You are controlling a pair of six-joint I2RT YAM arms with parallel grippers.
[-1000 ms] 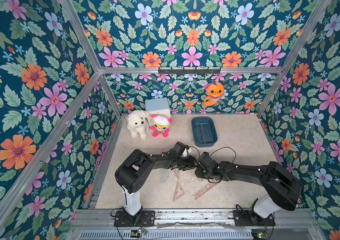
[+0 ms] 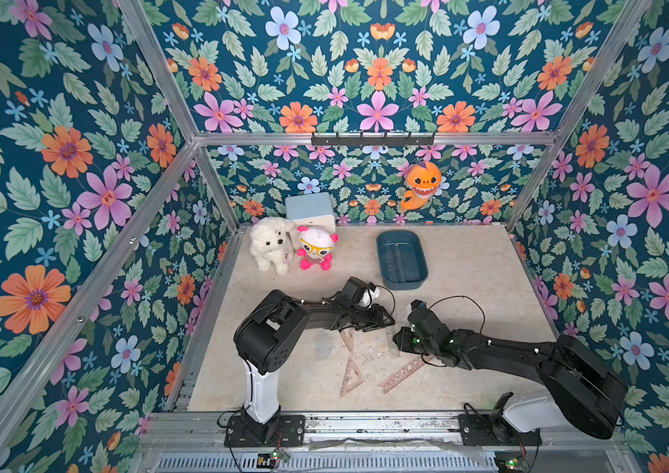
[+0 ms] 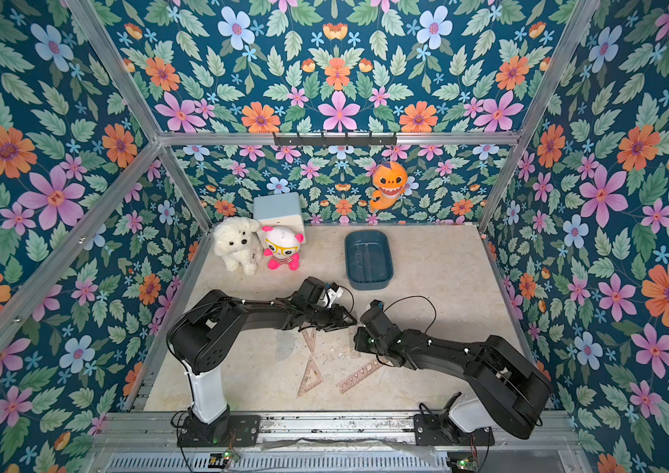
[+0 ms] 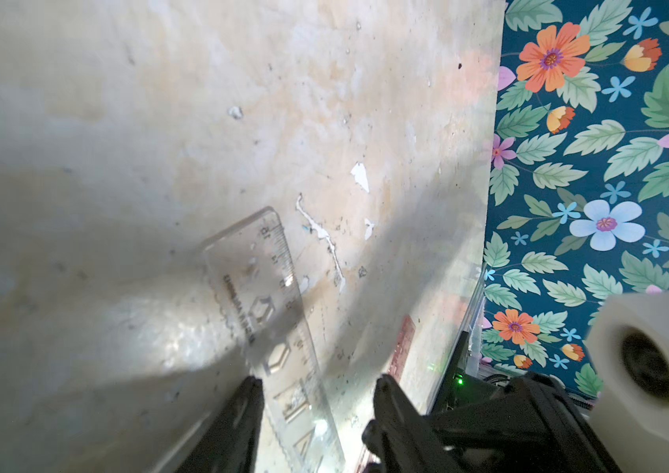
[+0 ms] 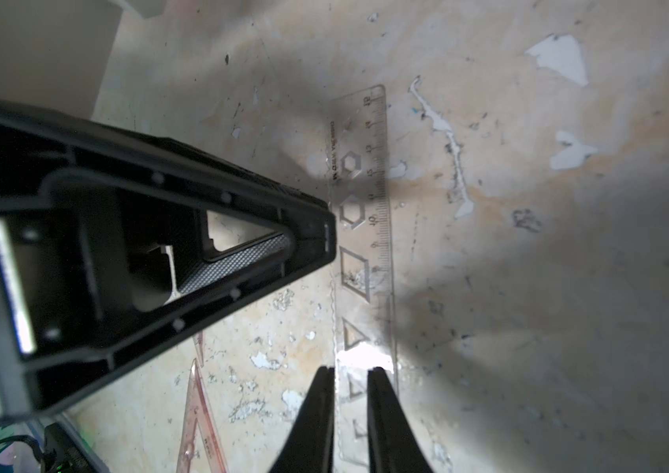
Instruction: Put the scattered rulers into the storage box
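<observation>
A clear ruler (image 5: 366, 181) lies flat at the table's middle. My left gripper is low over it, fingers apart with nothing lifted between them. My right gripper is above the same ruler; its two tips stand slightly apart near the lower part, and whether anything is between them is unclear. A pink triangle ruler (image 2: 350, 378) and a pink straight ruler (image 2: 401, 374) lie toward the front. A dark teal storage box (image 2: 401, 260), empty, stands behind my grippers.
A white plush dog (image 2: 271, 244), a pink plush toy (image 2: 315, 252) and a blue-lidded box (image 2: 309, 206) stand at the back left. An orange shark toy (image 2: 422, 181) is at the back wall. The table's right side is fairly clear.
My right arm has moved right and toward the front. My left gripper has shifted slightly to the right. The rulers on view have not visibly moved.
</observation>
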